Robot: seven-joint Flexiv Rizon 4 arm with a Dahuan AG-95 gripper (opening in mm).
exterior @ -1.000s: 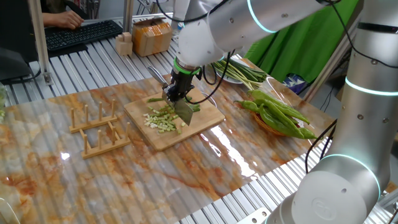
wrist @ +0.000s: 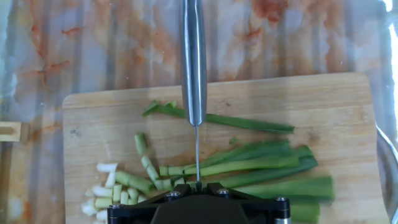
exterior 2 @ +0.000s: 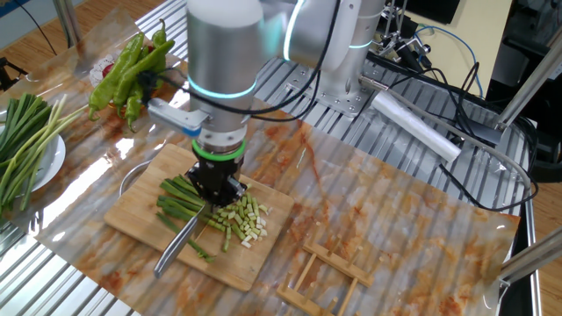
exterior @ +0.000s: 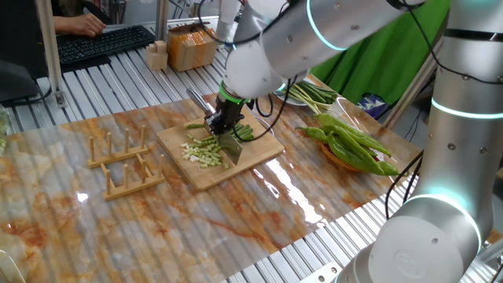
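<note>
My gripper is shut on a metal kitchen knife, whose silver handle (wrist: 193, 62) points away from me in the wrist view. The blade (exterior: 231, 147) stands upright among green onions on a wooden cutting board (exterior: 206, 181), its edge down at the board. Whether it touches the wood is hidden by the onions. In the wrist view, short cut pieces (wrist: 127, 196) lie left of the blade, and longer green stalks (wrist: 273, 163) lie to its right. One separate stalk (wrist: 249, 122) lies beyond them, crossing under the handle.
A wooden peg rack (exterior: 126, 169) stands beside the board. On the board's other side are a basket of green peppers (exterior: 350, 148) and a plate of whole green onions (exterior 2: 31, 149). A cardboard box (exterior: 192, 47) sits at the back. The table front is clear.
The knife and gripper have come down and slightly to the left in exterior view 1. The onions look much the same.
</note>
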